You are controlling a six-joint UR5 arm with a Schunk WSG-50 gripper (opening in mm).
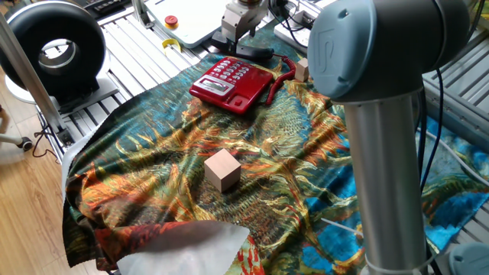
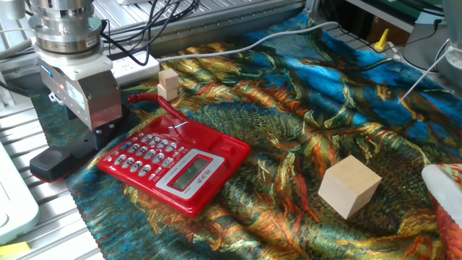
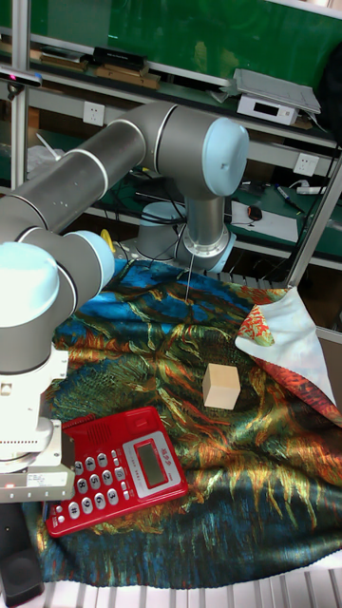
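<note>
A red push-button telephone lies on the patterned cloth, its grey display facing up. Its black handset rests off the cradle, alongside the phone's keypad end, joined to it by a coiled red cord. Over the middle of the handset, my gripper points down, with its dark fingers low at the handset. The gripper's body hides part of the handset, and whether the fingers are closed on it does not show. From exterior view 1 the gripper also overlaps the handset.
A large wooden cube sits on open cloth away from the phone. Small wooden blocks stand near the cord, beside a white power strip. The cloth is wrinkled, with a folded-over corner. An emergency stop button is at the back.
</note>
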